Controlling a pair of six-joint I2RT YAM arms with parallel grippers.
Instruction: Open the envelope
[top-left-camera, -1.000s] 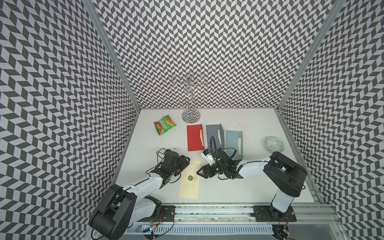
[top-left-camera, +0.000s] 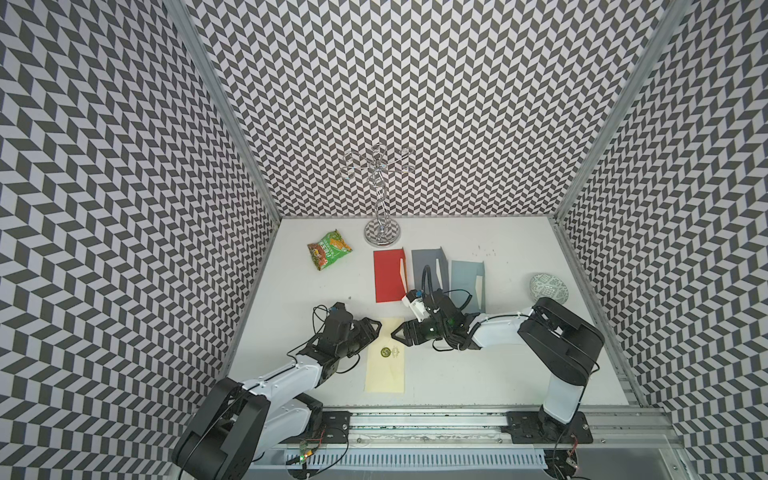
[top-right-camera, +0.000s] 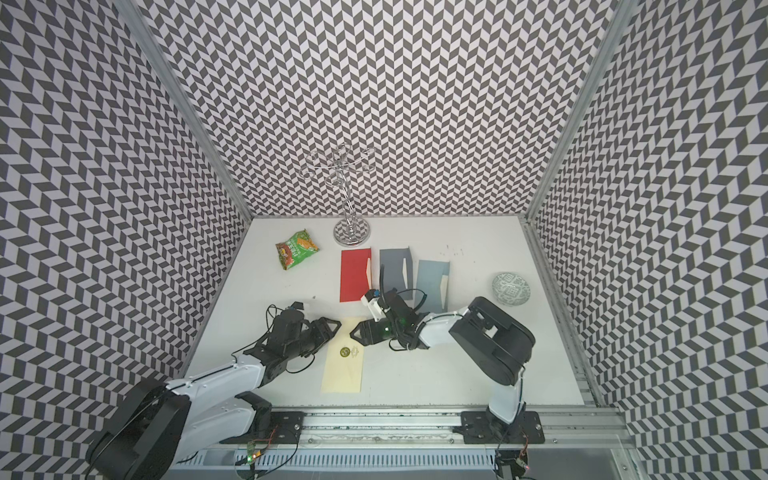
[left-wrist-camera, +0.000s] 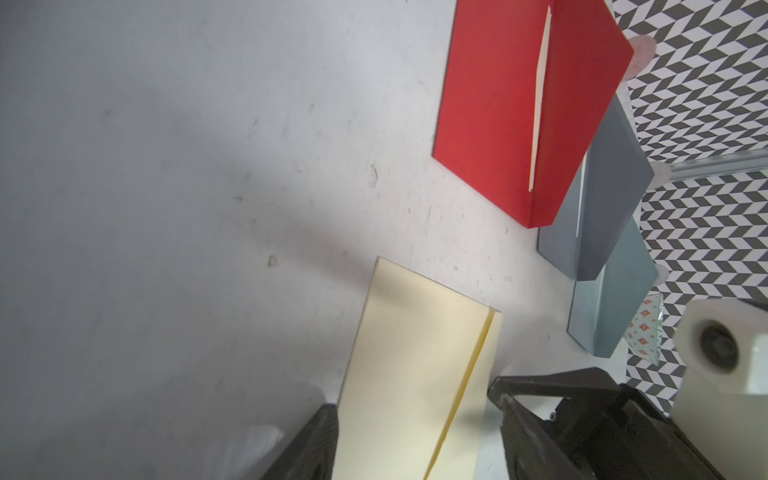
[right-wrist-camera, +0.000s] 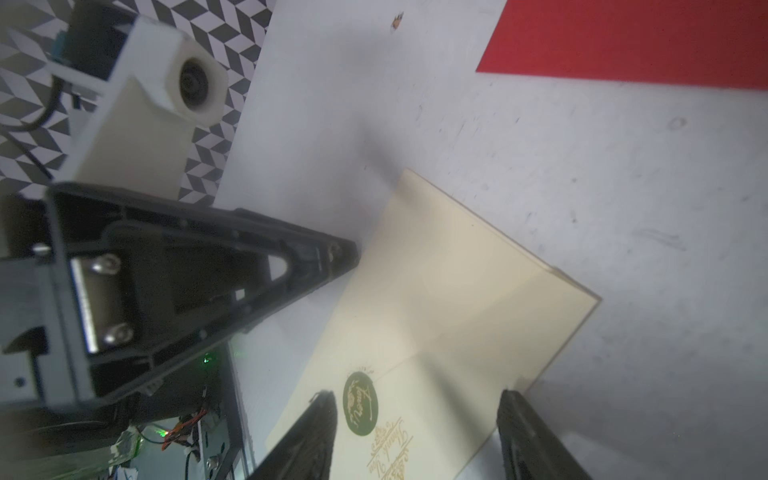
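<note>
A cream envelope (top-left-camera: 385, 372) with a green seal (top-left-camera: 385, 352) lies flat near the table's front, seal side up. My left gripper (top-left-camera: 373, 328) is at its upper left edge, fingers apart; in the left wrist view the envelope (left-wrist-camera: 408, 344) shows between and beyond them. My right gripper (top-right-camera: 358, 336) stands at the right edge, level with the seal, fingers spread wide. In the right wrist view the envelope (right-wrist-camera: 440, 272) lies between and beyond those fingers, with the left gripper at its far side. Neither gripper visibly holds it.
Red (top-left-camera: 389, 275), grey (top-left-camera: 425, 264) and blue (top-left-camera: 465, 284) envelopes lie behind my right gripper. A snack bag (top-left-camera: 329, 249), a metal stand (top-left-camera: 382, 233) and a patterned round item (top-left-camera: 549, 288) are farther off. The table's left front has free room.
My left gripper has moved a little toward the front, and the right one toward the back.
</note>
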